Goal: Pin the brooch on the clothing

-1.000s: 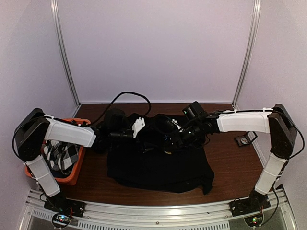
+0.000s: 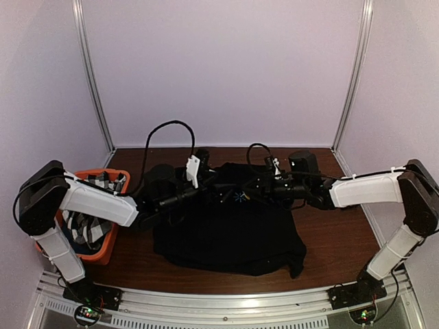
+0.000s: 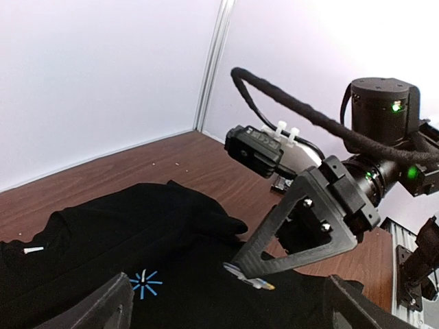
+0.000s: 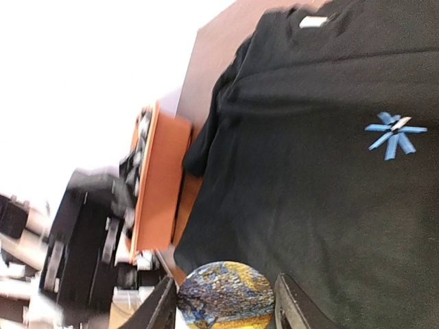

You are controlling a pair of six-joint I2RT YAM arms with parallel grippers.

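Note:
A black garment point(image 2: 226, 247) lies spread on the table, bearing a small blue star-shaped piece point(image 4: 395, 133) in the right wrist view. My right gripper holds a colourful brooch between its fingers, raised over the garment; in the left wrist view it is right of the blue star point(image 3: 144, 282), the brooch point(image 3: 250, 279) at its tips. My left gripper is open with nothing between its fingertips, facing the star from the garment's left side.
An orange basket point(image 2: 103, 253) with checked cloth stands at the left. The wooden table point(image 2: 322, 247) shows around the garment. White walls enclose the back and sides.
My right gripper has moved up and to the right, away from over the star. The left gripper has shifted and turned a little.

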